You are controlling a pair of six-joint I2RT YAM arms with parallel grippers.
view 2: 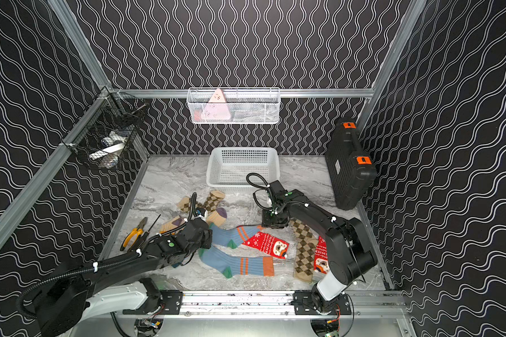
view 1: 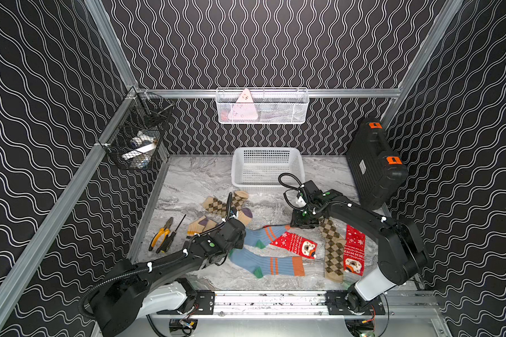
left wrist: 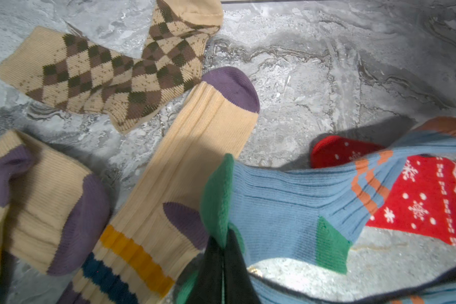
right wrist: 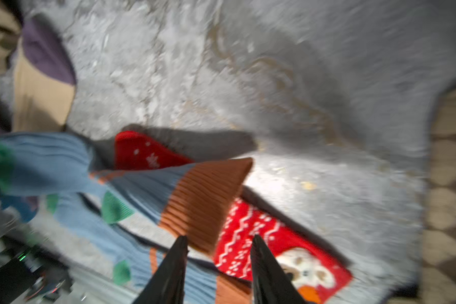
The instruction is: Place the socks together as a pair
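My left gripper is shut on the green toe of a blue sock [left wrist: 288,212] with orange stripes, lifting it slightly. That sock's orange cuff [right wrist: 202,197] lies over a red snowflake sock [view 1: 286,242], below my right gripper, which is part open, with nothing clearly between its fingers. A second blue sock [view 1: 270,266] lies nearer the front. Cream striped socks [left wrist: 177,147] and a folded argyle sock [left wrist: 116,76] lie at left; another argyle sock [view 1: 332,252] and a red sock [view 1: 354,252] lie at right.
An empty plastic basket [view 1: 267,168] stands at the back, a black case [view 1: 376,168] at back right. Pliers [view 1: 160,236] and a thin tool lie at left. Clear marble table [view 1: 191,174] shows behind the socks.
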